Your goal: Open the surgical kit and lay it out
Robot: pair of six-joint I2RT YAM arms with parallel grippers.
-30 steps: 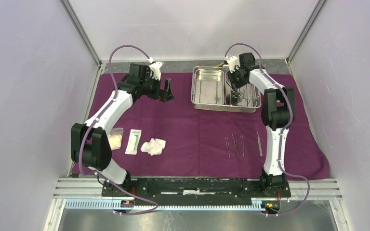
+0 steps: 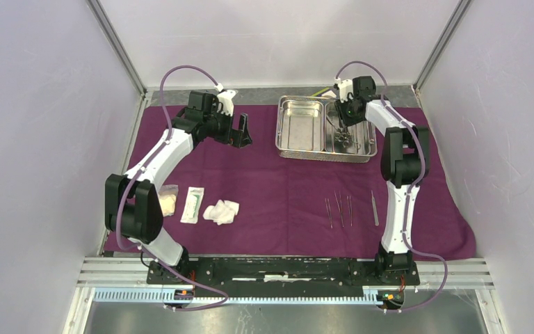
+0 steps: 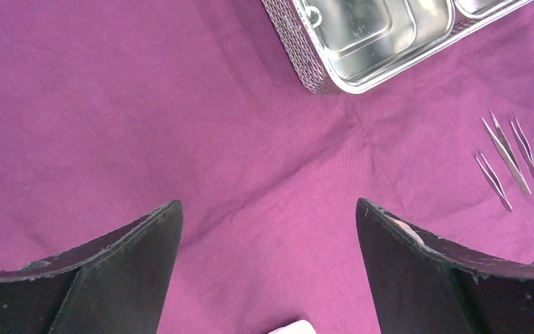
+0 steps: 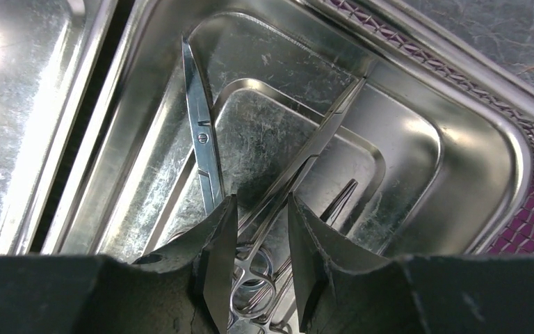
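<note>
The steel kit (image 2: 299,125) has two compartments. Its right one holds scissors (image 4: 204,139), long ringed instruments (image 4: 311,153) and other tips. My right gripper is down over these, part open, the long instrument running beneath and between its fingers; whether it touches is unclear. My left gripper (image 2: 240,133) hangs open and empty left of the kit. Tweezers (image 3: 506,156) and a scalpel handle (image 2: 375,209) lie on the purple drape at the front right. A gauze cloth (image 2: 220,211), a sealed packet (image 2: 192,205) and a bag (image 2: 167,200) lie front left.
The centre of the drape (image 2: 264,181) is clear. A grey strip of worktop (image 2: 257,95) runs behind the kit, with a yellow item partly hidden there. Walls bound both sides and the back.
My right gripper has shifted slightly rightward and backward over the right compartment since a second ago. The left arm has hardly moved.
</note>
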